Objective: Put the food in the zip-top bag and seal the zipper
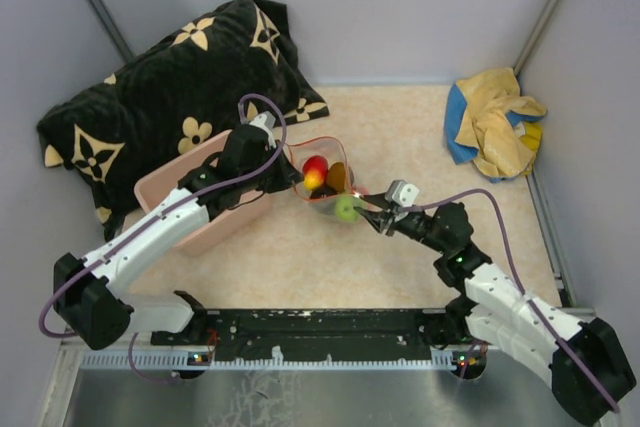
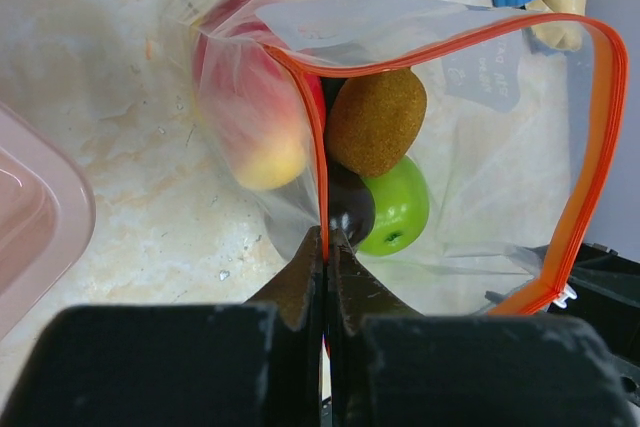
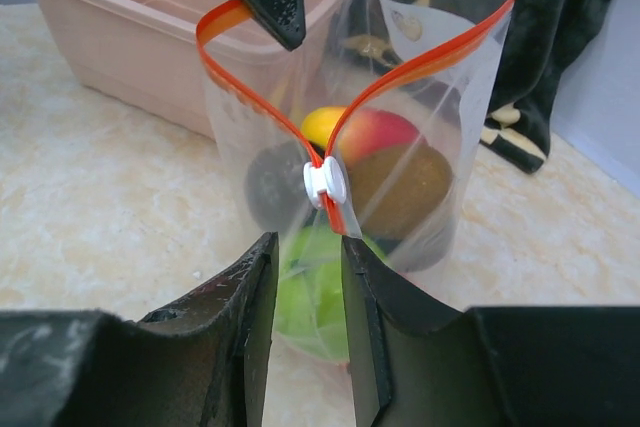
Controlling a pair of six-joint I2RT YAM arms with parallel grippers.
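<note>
A clear zip bag (image 2: 470, 147) with orange zipper holds a red-yellow fruit (image 1: 315, 167), a kiwi (image 2: 375, 122), a dark fruit (image 2: 347, 202) and a green apple (image 1: 347, 208). My left gripper (image 1: 292, 175) is shut on the bag's orange rim at one end. My right gripper stands open just short of the white zipper slider (image 3: 326, 183), which sits at the bag's near corner in the right wrist view.
A pink bin (image 1: 160, 187) lies left of the bag. A black patterned blanket (image 1: 150, 97) is at back left, a yellow-blue cloth (image 1: 490, 107) at back right. Front table surface is clear.
</note>
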